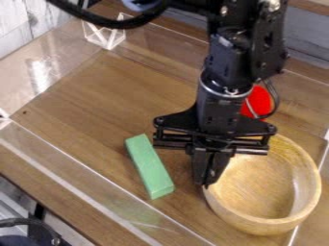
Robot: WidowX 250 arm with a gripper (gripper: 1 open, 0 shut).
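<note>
My black gripper (pixel 207 169) hangs low in the centre, at the left rim of a wooden bowl (pixel 276 192); its fingertips look shut, with nothing visible between them. A green block (pixel 150 165) lies on the wooden surface left of the bowl. A red object (pixel 260 99) is partly hidden behind my arm.
A clear plastic holder (pixel 106 31) stands at the back left. The left of the wooden surface (pixel 84 101) is otherwise clear. Transparent edging runs along the left and front.
</note>
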